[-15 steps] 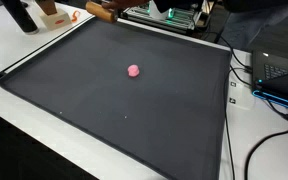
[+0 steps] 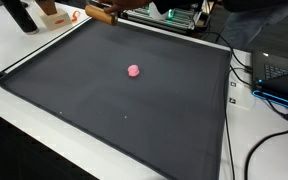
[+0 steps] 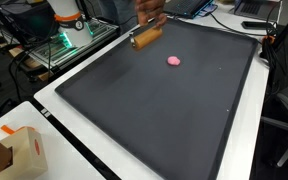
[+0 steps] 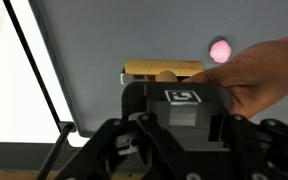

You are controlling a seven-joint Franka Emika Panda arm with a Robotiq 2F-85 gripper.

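Observation:
A small pink lump (image 2: 133, 71) lies on the dark grey mat; in the wrist view the pink lump (image 4: 220, 51) is at the upper right. A light brown wooden block or roller (image 3: 145, 37) is at the mat's edge, under a person's hand (image 3: 150, 10). From the wrist, the wooden piece (image 4: 162, 68) appears just beyond my black gripper, and the hand (image 4: 259, 78) reaches in from the right to it. Whether my fingers touch the wood is unclear, since the gripper's body hides them. Neither exterior view shows the fingertips.
Most of the dark mat (image 2: 124, 110) is bare. A laptop (image 2: 276, 80) and its cables stand at the right in exterior view 1. A beige box (image 3: 16, 157) sits at the near left corner in exterior view 2. The person's hand occupies space beside my gripper.
The wooden piece at the mat's far edge has shifted slightly. The pink lump stays in the same place.

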